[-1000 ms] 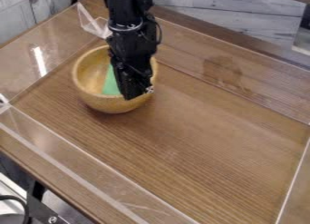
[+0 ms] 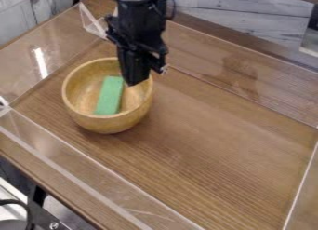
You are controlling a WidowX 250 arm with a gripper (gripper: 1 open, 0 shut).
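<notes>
A round tan bowl (image 2: 87,113) sits on the wooden table at the left, with a green oblong object (image 2: 110,96) lying inside it. My black gripper (image 2: 132,68) hangs above the bowl's back right rim, shut, with nothing visible between its fingers. The arm comes down from the top centre.
The bare wooden table (image 2: 218,150) is clear to the right and in front. Raised pale edges run along the back right and right side. A black cable lies at the lower left corner.
My gripper has risen up and back from low over the bowl, uncovering more of the green object. The bowl looks slightly shifted.
</notes>
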